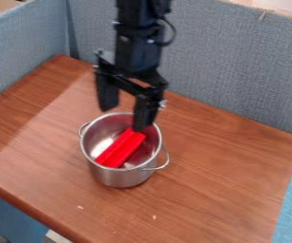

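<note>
A silver pot (pixel 142 176) with side handles stands on the wooden table, a red elongated object (pixel 120 149) lying inside with some white showing beside it. The black gripper (pixel 126 102) hangs above the pot's back rim, blurred, its fingers apart with nothing visible between them.
Bare wooden table (pixel 218 180) surrounds the pot. A light blue strip (pixel 288 209) lies at the right edge. Grey padded walls (pixel 244 66) close off the back and left.
</note>
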